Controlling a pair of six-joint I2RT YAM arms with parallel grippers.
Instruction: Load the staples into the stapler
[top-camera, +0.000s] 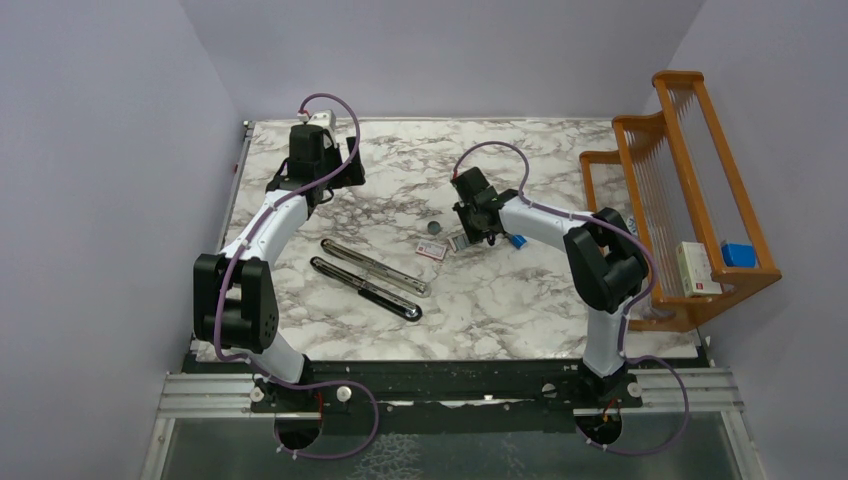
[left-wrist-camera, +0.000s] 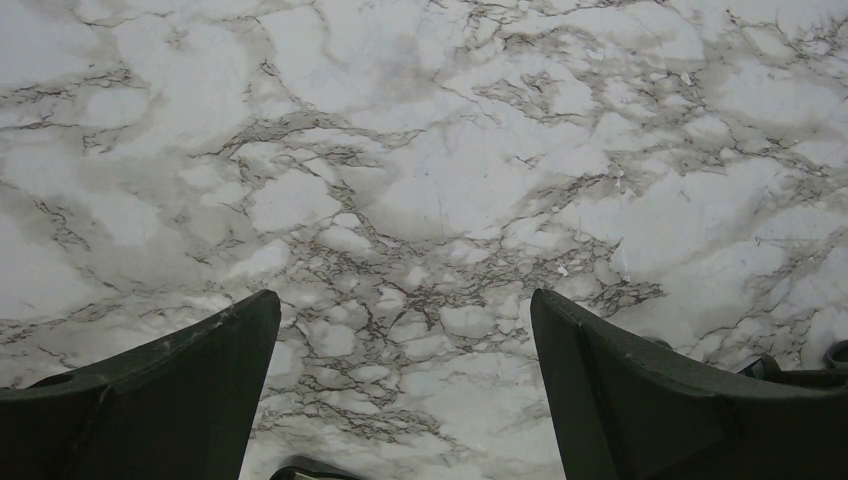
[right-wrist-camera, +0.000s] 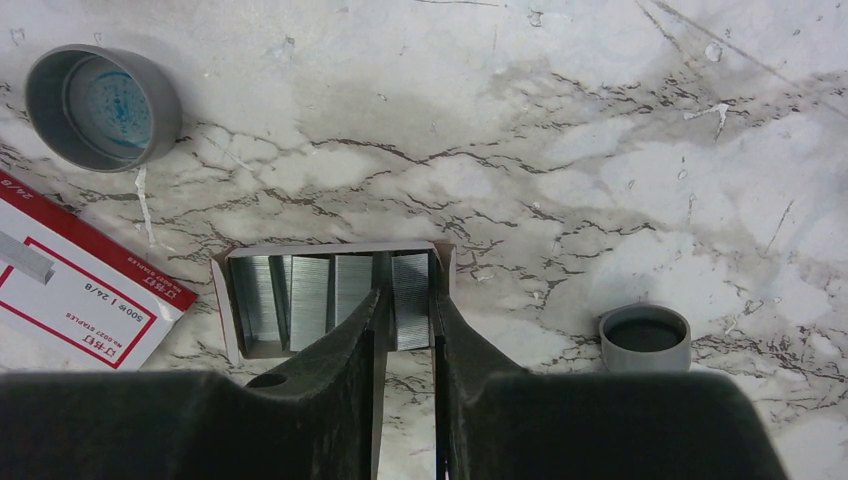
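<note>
In the right wrist view, a small open box (right-wrist-camera: 225, 300) holds several silver staple strips side by side. My right gripper is at its right end, shut on the rightmost strip (right-wrist-camera: 410, 272), which shows between the fingertips. Whether that strip is clear of the box floor I cannot tell. The opened stapler lies left of centre in the top view, its silver part (top-camera: 375, 267) and black part (top-camera: 362, 288) alongside each other. Far back on the left, my left gripper stands open above bare marble.
A red and white staple box lid (right-wrist-camera: 85, 290) lies just left of the strips. Behind is a grey cup (right-wrist-camera: 105, 110); a smaller grey cup (right-wrist-camera: 645, 345) stands to the right. A wooden rack (top-camera: 655, 200) occupies the right side. The front middle is clear.
</note>
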